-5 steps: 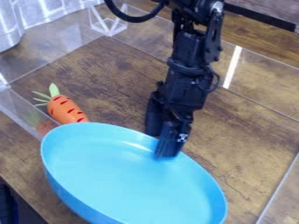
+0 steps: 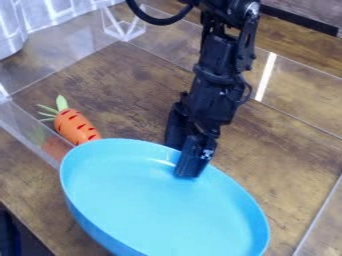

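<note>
A large light-blue oval bowl (image 2: 147, 205) fills the lower middle of the view. The black arm reaches down from the top, and its gripper (image 2: 190, 157) is low at the bowl's back rim, its tips over or just inside the bowl. The fingers are dark and overlap, so their exact spread and any contact with the rim are unclear. An orange toy carrot (image 2: 75, 126) with green leaves lies behind and left of the bowl.
The wooden surface (image 2: 120, 95) is bordered by clear plastic edges at left and right. A clear stand (image 2: 123, 25) is at the back left, near white fabric (image 2: 20, 20). Bare wood lies right of the arm.
The blue bowl has shifted slightly to the right, and the gripper with it very slightly. The carrot looks unmoved.
</note>
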